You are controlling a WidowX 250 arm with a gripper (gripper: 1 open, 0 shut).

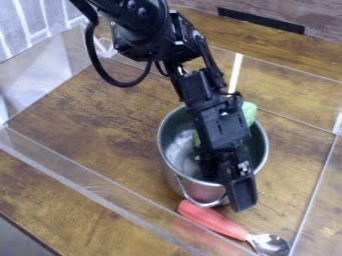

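My black gripper [234,185] reaches down over the front right of a steel pot [182,150], its fingertips low at the pot's near side; whether it is open or shut is hard to tell. A spoon with a red handle [211,220] and a silver bowl [267,243] lies on the wooden table just in front of the pot. A green item [249,112] shows at the back of the pot, mostly hidden by the arm.
The wooden table [94,120] is clear to the left. Transparent strips or edges run along the table's left, front and right. A wall stands at the back.
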